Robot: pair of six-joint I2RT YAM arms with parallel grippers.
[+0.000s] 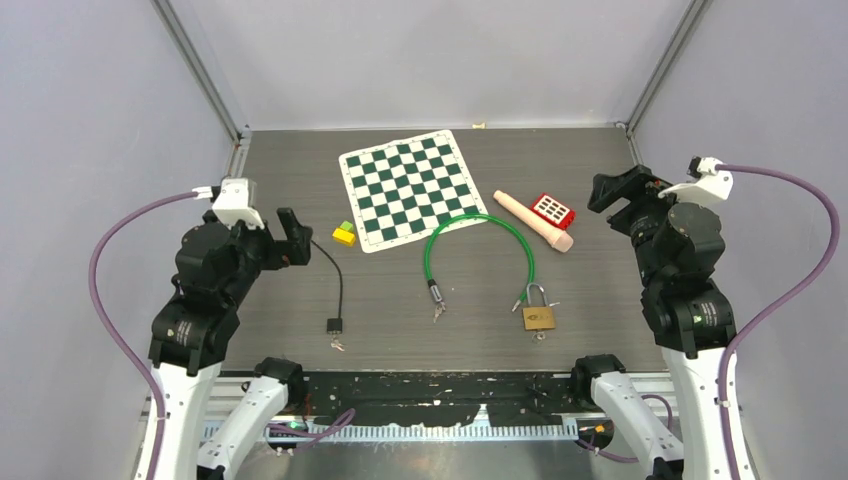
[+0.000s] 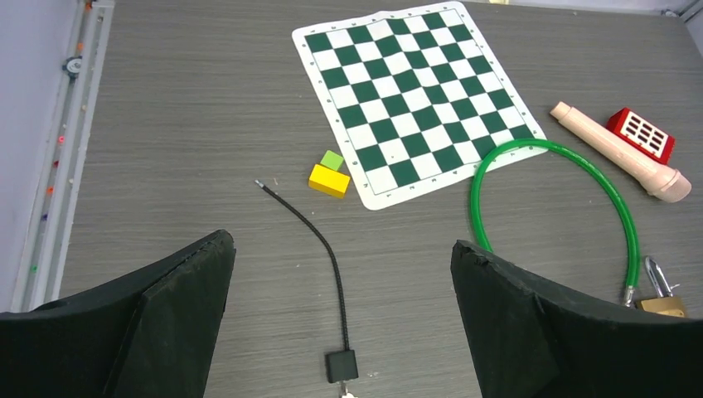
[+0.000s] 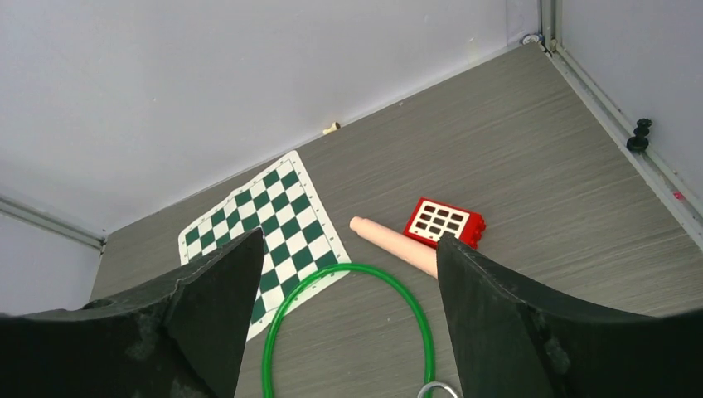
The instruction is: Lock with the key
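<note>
A brass padlock (image 1: 538,317) lies at the front right of the table in the top view, its shackle pointing to the back and a key (image 1: 539,336) at its front end. The green cable lock (image 1: 511,229) arches open to its left, with keys (image 1: 440,311) at its left end. Further left lies a thin black cable lock with a square black body (image 1: 334,325) and keys (image 1: 338,343) in front of it. My left gripper hangs open and empty over the left side. On the right, my right gripper is also open and empty.
A green and white checkered board (image 1: 412,190) lies at the back middle. Beside it sit yellow (image 1: 344,237) and green (image 1: 347,226) blocks. A pinkish torch-shaped object (image 1: 533,219) and a red block with white squares (image 1: 553,210) lie right of it. The front middle is bare but for the green cable lock's left end and its keys.
</note>
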